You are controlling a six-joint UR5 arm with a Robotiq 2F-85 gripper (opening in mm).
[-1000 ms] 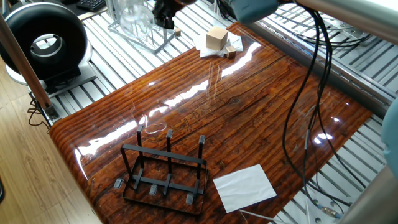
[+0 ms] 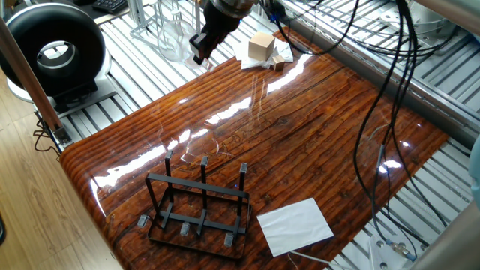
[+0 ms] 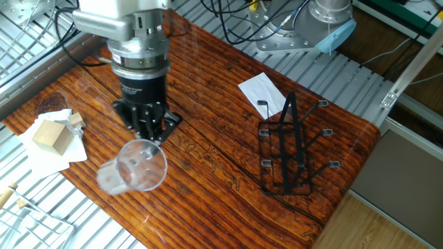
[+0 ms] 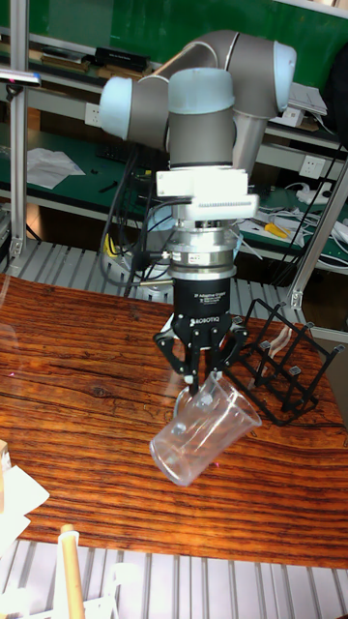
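A clear cup hangs tilted from my gripper, whose fingers come together at its near side, apparently on the handle. The same cup shows with its round opening towards the camera in exterior view 2, just below the gripper. At the top of exterior view 1 the gripper holds the faint cup up beside the table's far left edge. A black metal rack with upright prongs stands empty on the wooden table.
Next to the rack lies a white sheet. A wooden block and a smaller block sit on white paper by the table edge. Dark cables hang over the right side. The table's middle is clear.
In exterior view 1 my gripper and the cup have come down the picture, the cup also shifting right, closer to the table. The rack, sheet and blocks stay where they were.
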